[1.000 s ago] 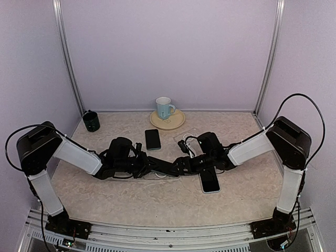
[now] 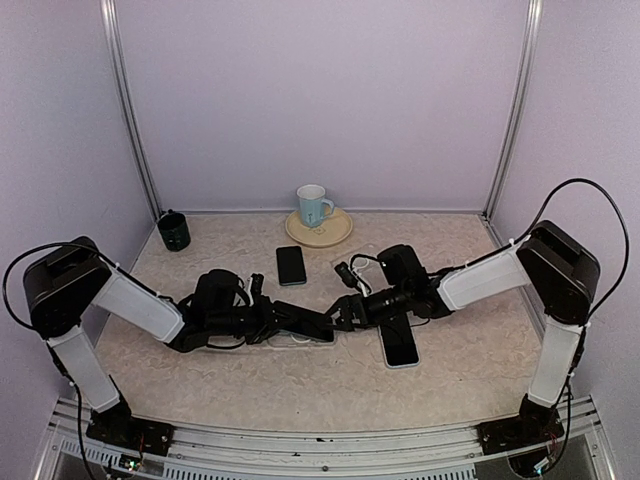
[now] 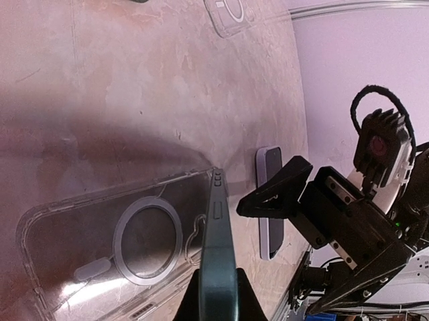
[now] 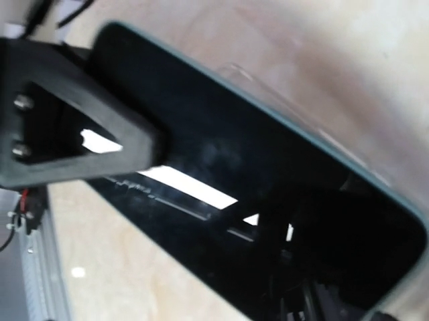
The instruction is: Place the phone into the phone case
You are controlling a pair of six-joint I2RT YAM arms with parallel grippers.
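Note:
A black phone point(image 2: 303, 321) with a pale teal edge is held tilted over the clear phone case point(image 3: 100, 251), its right end lower. My left gripper point(image 2: 265, 318) is shut on the phone's left end. From the left wrist, the phone point(image 3: 218, 247) shows as a narrow teal edge. The case lies on the table, its white ring in view. At the phone's right end my right gripper point(image 2: 340, 316) stands open, its fingers apart. In the right wrist view the phone's screen point(image 4: 221, 154) covers most of the case; whether its lower end touches the case cannot be told.
Another phone point(image 2: 400, 345) lies right of the case, partly under my right arm. A black phone point(image 2: 291, 266) lies behind. Further back are a second clear case point(image 3: 231, 15), a plate point(image 2: 343, 233) with a blue cup point(image 2: 311, 205), and a dark mug point(image 2: 174, 231). The front is clear.
The phone has shifted slightly left and toward the front, with its right end lower. My left gripper moved a little left with it; my right gripper rose slightly.

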